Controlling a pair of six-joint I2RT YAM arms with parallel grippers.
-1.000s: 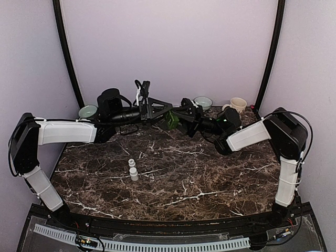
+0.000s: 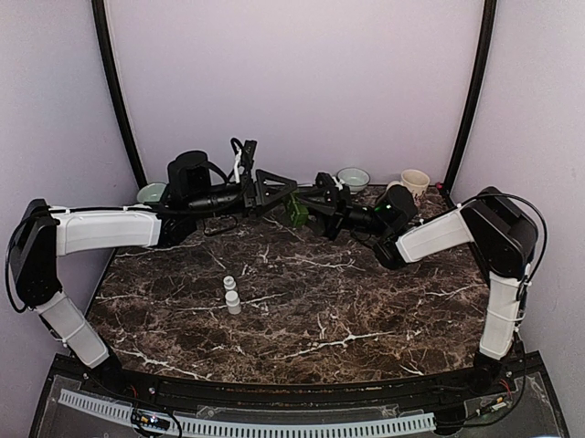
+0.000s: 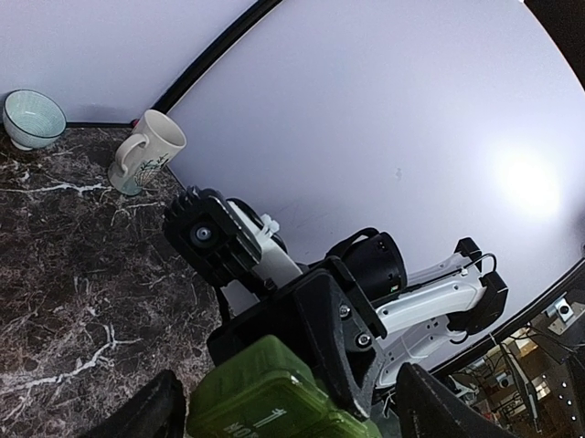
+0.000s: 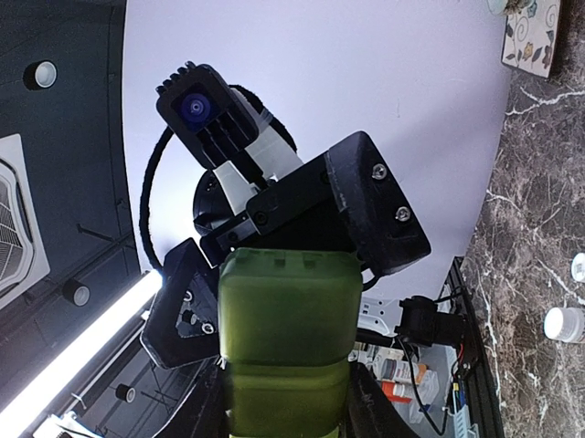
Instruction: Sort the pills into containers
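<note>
Above the middle of the table, my right gripper is shut on a green pill box. In the right wrist view the box stands between the dark fingers. My left gripper reaches it from the other side; its fingers are parted, with the box in the gap between them. Whether they touch the box I cannot tell. Two white bottles stand on the table, left of centre. A pale bowl is at the back, and another bowl at the back left is partly hidden by my left arm.
A white mug stands at the back right, partly behind my right arm. The front and right of the marble table are clear. A patterned card-like object shows at the edge of the right wrist view.
My left gripper drew a little to the left. The green box and my right arm have barely moved.
</note>
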